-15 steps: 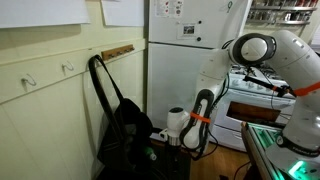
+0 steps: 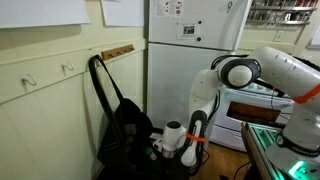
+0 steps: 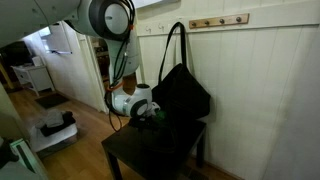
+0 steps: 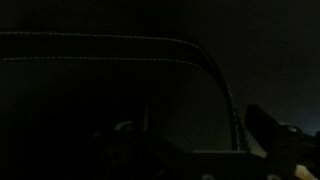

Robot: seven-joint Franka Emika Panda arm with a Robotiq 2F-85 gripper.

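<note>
A black bag point(image 3: 182, 95) with a long strap point(image 3: 162, 55) leans against the white wall, on a dark low table point(image 3: 140, 150). Close in front of the bag, low over the table, my gripper is open. Dark cloth with a curved double line of pale stitching, apparently part of the bag, fills most of the wrist view. No object shows between the fingers, though that view is very dark. Whether the fingertips touch the cloth, I cannot tell.
Coat hooks point(image 2: 68, 66) line the wall above. A white refrigerator point(image 2: 188, 80) and a stove point(image 2: 232, 115) stand behind the arm. Bare wooden floor point(image 3: 80, 155) lies beside the table.
Over the last second my wrist has come down a little toward the table beside the bag. The bag has not visibly moved.
</note>
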